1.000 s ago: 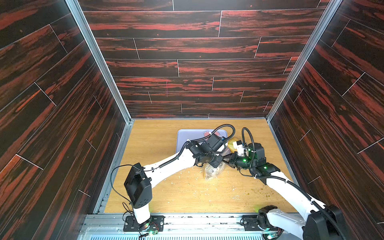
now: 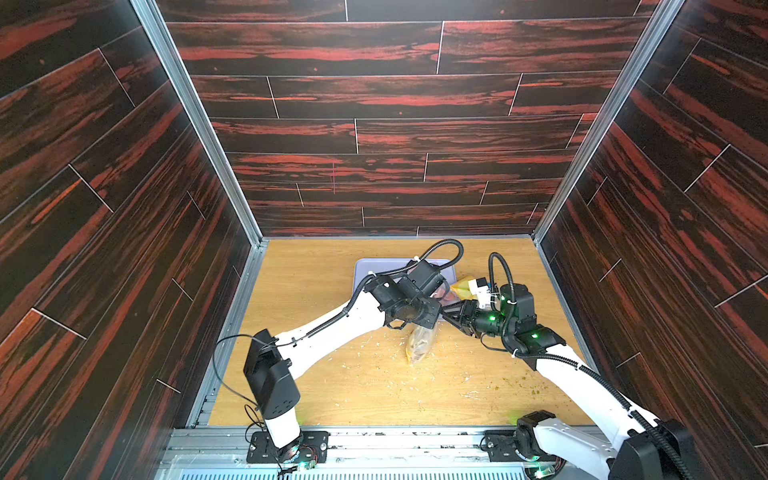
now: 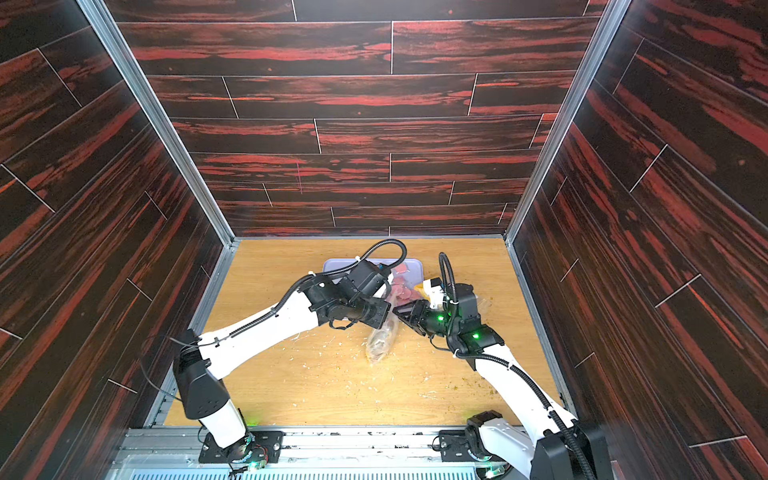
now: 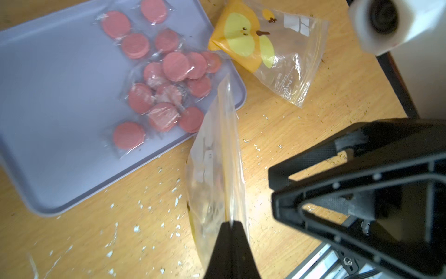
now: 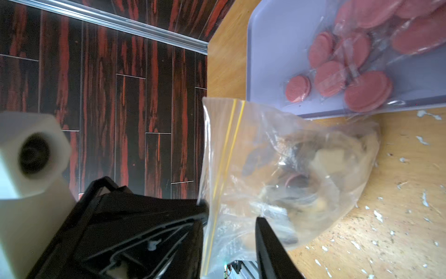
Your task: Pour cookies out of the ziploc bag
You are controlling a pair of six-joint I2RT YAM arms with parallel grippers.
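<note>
A clear ziploc bag (image 4: 211, 172) hangs upright by its zip edge, with my left gripper shut on that edge. Dim brownish contents show through the lower part of the bag (image 5: 297, 176) in the right wrist view. My right gripper is open. Its fingertips are close to the bag's zip side, and a gap separates them from the plastic in the left wrist view. Wrapped pink cookies (image 4: 176, 67) lie heaped on the lavender tray (image 4: 60, 121). From above, the arms partly cover the bag (image 2: 419, 344).
A second ziploc bag (image 4: 274, 46), with a yellow-orange printed end, lies against the tray's right corner. White crumbs (image 4: 136, 228) are scattered over the wooden table. The table's front part is otherwise clear.
The bag has turned and looks narrower from above, its lower end slightly nearer the front. My left gripper has turned a little with it; the right has barely moved.
</note>
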